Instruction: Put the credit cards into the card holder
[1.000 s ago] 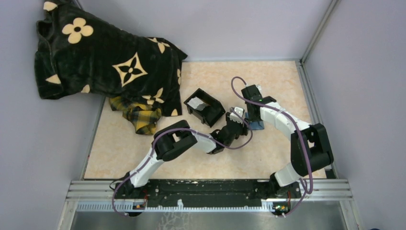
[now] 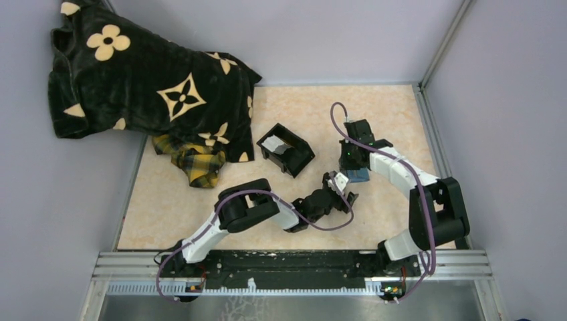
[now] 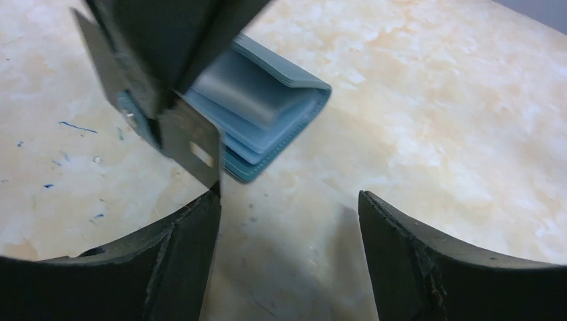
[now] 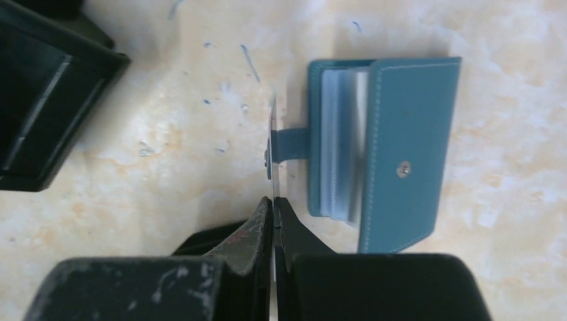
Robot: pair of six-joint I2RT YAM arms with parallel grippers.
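A blue card holder (image 4: 409,154) lies on the table with its flap and clear sleeves showing; its strap with a snap reaches left. Above it, my right gripper is shut on a thin card (image 4: 272,147), seen edge-on. In the left wrist view that card (image 3: 195,144) hangs from dark fingers in front of the holder (image 3: 267,114). My left gripper stands open just below and nearer the front, with bare table between its fingers; in the top view it is beside the holder's front.
A black box (image 2: 301,160) holding pale items stands left of the holder. A dark patterned cloth (image 2: 147,80) and yellow plaid fabric (image 2: 197,167) cover the back left. Table space at back and front is clear.
My left gripper has moved toward the front and right, away from the black box. My right gripper has shifted slightly while staying over the card holder.
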